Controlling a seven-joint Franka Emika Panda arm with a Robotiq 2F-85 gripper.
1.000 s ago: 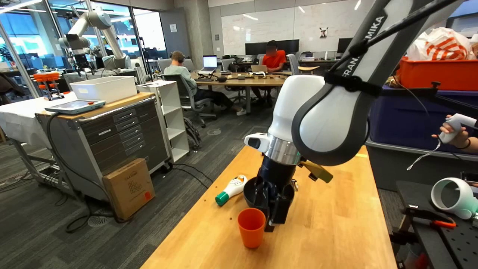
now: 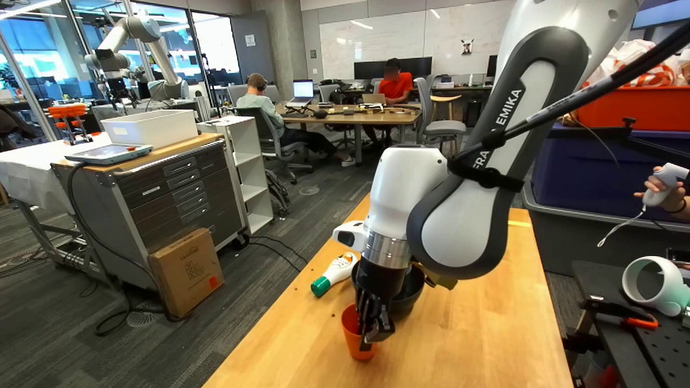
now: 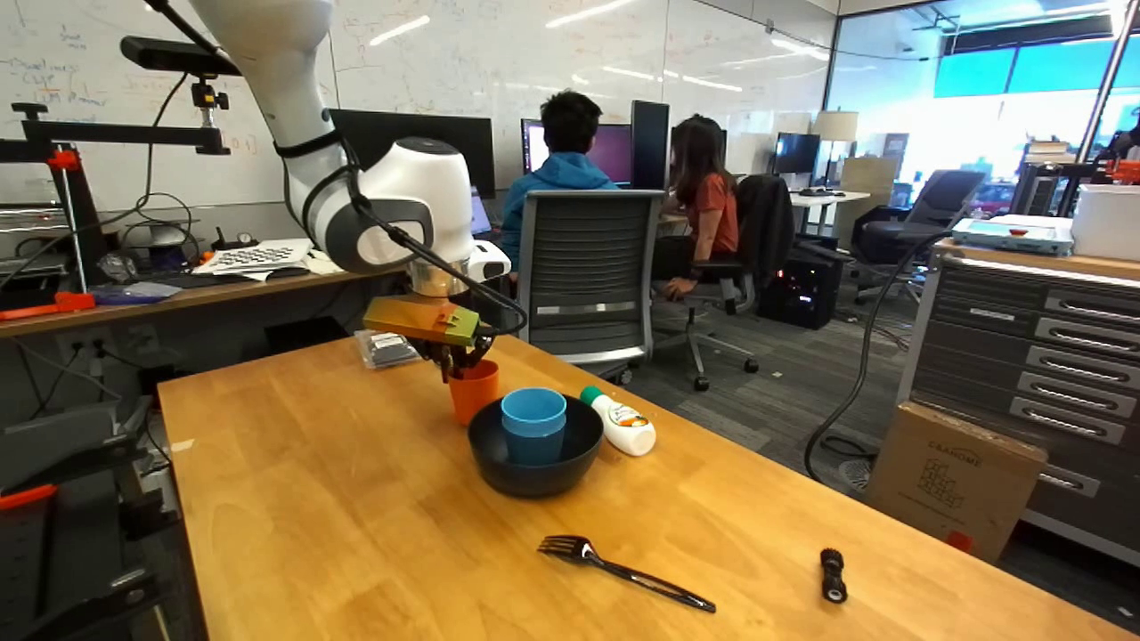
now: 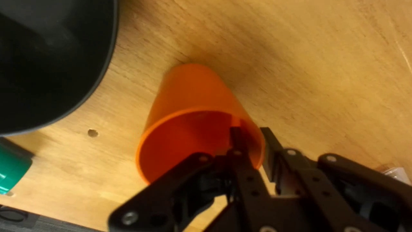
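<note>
An orange cup (image 4: 195,91) stands upright on the table, its mouth facing the wrist camera. My gripper is down at the cup's rim, with one finger inside the mouth and the other just outside the wall. The fingers are part open around that wall, and a firm hold does not show. In exterior view 1 the gripper (image 2: 372,333) covers part of the cup (image 2: 351,326). From the other side, exterior view 2 shows the cup (image 3: 475,393) below the gripper (image 3: 454,369), beside the black bowl (image 3: 534,479).
Two stacked blue cups (image 3: 533,427) sit in the bowl. A white bottle with a green cap (image 3: 622,424) lies beside it. A black fork (image 3: 625,573), a small black flashlight (image 3: 833,575) and a clear packet (image 3: 386,348) lie elsewhere. Much of the table (image 3: 321,502) is clear.
The gripper has moved from beside the bowl, above and to the cup's right in exterior view 1, down and left onto the cup's rim. The cup stays about where it was.
</note>
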